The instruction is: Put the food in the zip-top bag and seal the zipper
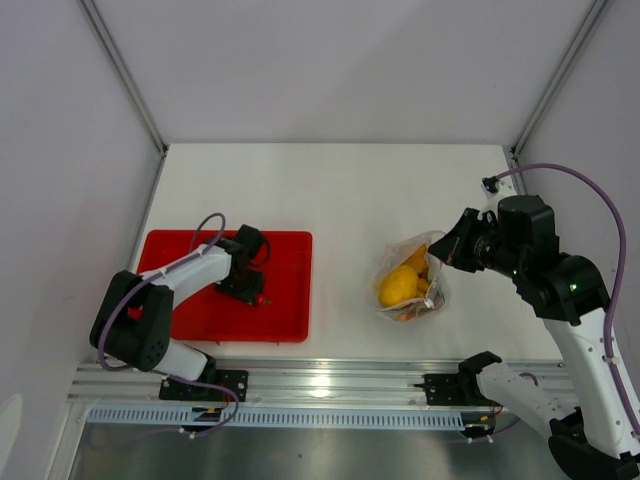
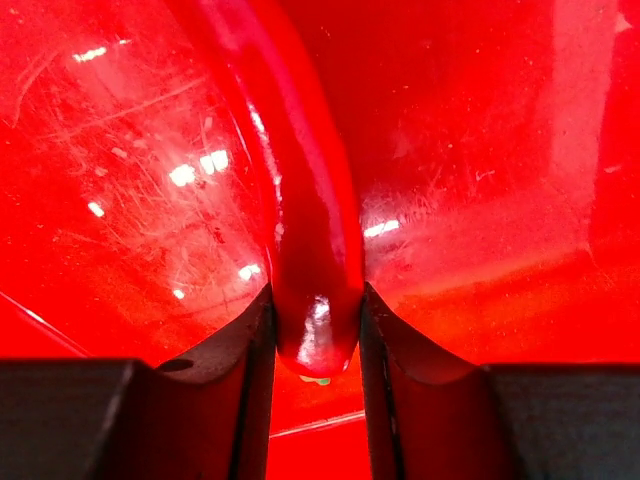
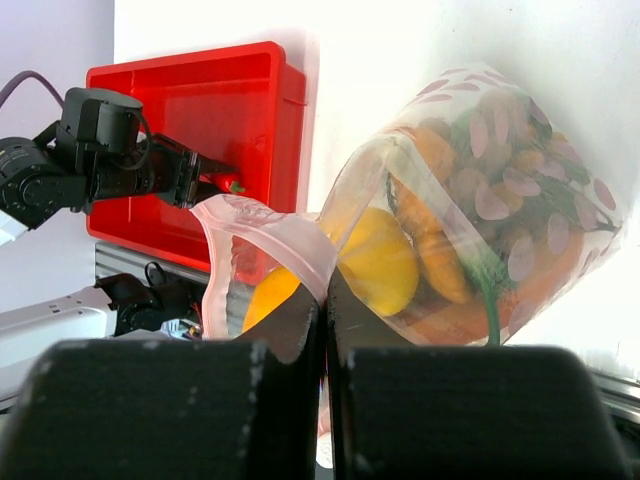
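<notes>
A red chili pepper (image 2: 305, 190) lies in the red tray (image 1: 290, 315), its thick stem end between the fingers of my left gripper, which is shut on it. In the right wrist view only the pepper's green-stemmed end (image 3: 232, 184) shows past the left fingers. The clear zip top bag (image 3: 375, 160) stands with its mouth open, holding a yellow fruit (image 3: 378, 262), orange pieces (image 3: 440, 265) and something green-stemmed. My right gripper is shut on the bag's rim, at the bag's right side in the top view (image 1: 437, 248).
The tray's raised walls surround the left gripper. Between tray and bag the white table (image 1: 345, 200) is clear, as is the back of the table. A metal rail (image 1: 320, 372) runs along the front edge.
</notes>
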